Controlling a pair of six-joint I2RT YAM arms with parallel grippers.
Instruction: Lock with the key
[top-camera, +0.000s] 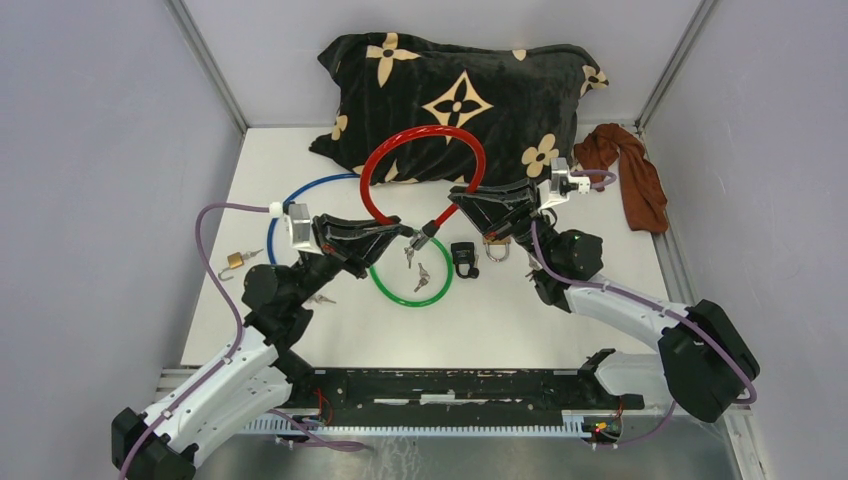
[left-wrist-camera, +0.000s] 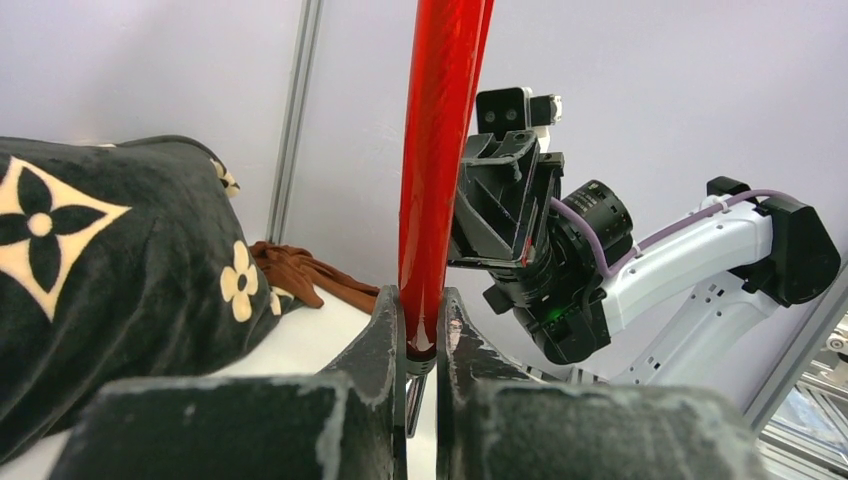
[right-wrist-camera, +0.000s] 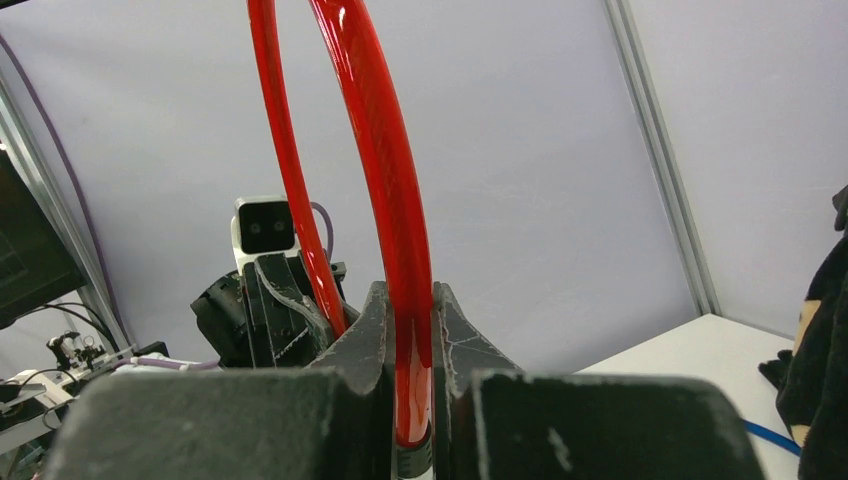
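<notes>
A red cable lock (top-camera: 425, 131) forms an upright-looking loop between both arms, its two metal ends (top-camera: 421, 238) close together in the top view; whether they are joined I cannot tell. My left gripper (top-camera: 392, 230) is shut on one end section of the red cable, near its metal fitting. My right gripper (top-camera: 458, 200) is shut on the other end section. Loose keys (top-camera: 422, 277) lie on the white table inside a green cable ring (top-camera: 375, 283).
A black padlock (top-camera: 464, 259), brass padlocks (top-camera: 236, 259) and a blue cable (top-camera: 271, 240) lie on the table (top-camera: 520, 330). A dark patterned pillow (top-camera: 380, 90) fills the back, with a brown cloth (top-camera: 640, 200) at the right.
</notes>
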